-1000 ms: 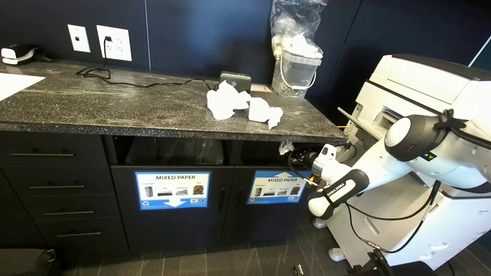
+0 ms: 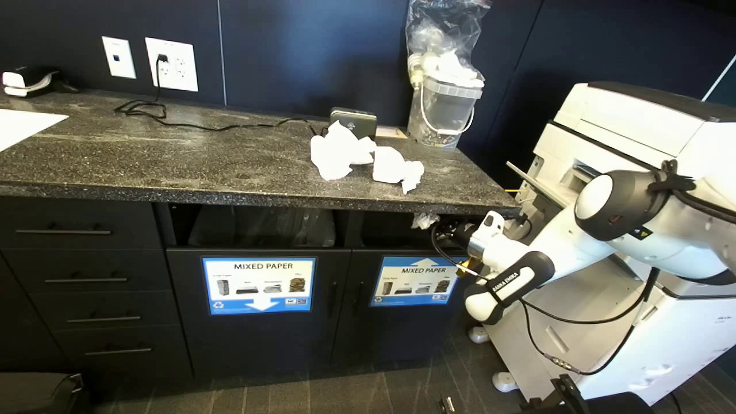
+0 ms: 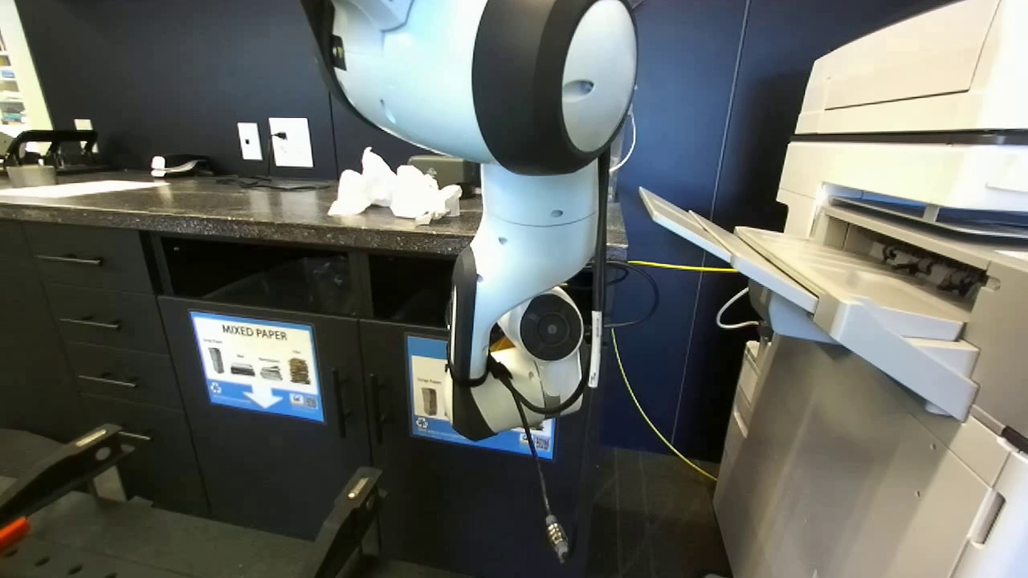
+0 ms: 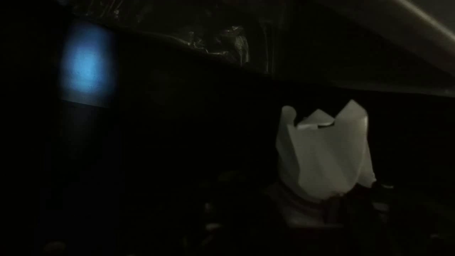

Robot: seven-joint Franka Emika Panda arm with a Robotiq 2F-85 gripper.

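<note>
A white crumpled paper [image 4: 328, 155] shows at the right of the dark wrist view. In exterior view 1 its pale edge [image 2: 424, 220] peeks out at the right-hand bin opening, just under the counter. My gripper [image 2: 440, 229] is at that same opening, close by the paper. Shadow hides its fingers, so I cannot tell how the fingers stand or whether they touch the paper. The arm blocks the gripper in exterior view 2. Two more crumpled white papers, one larger [image 2: 338, 153] and one smaller [image 2: 397, 168], lie on the counter.
Above the opening runs the counter's front edge [image 2: 276, 201]. Below it is a cabinet door with a Mixed Paper sign [image 2: 414, 282]. A clear bucket [image 2: 441, 114] stands at the back of the counter. The printer [image 3: 867, 318] stands right of the arm.
The wrist and the pale paper by the gripper have shifted slightly left in exterior view 1. The papers on the counter have stayed in place.
</note>
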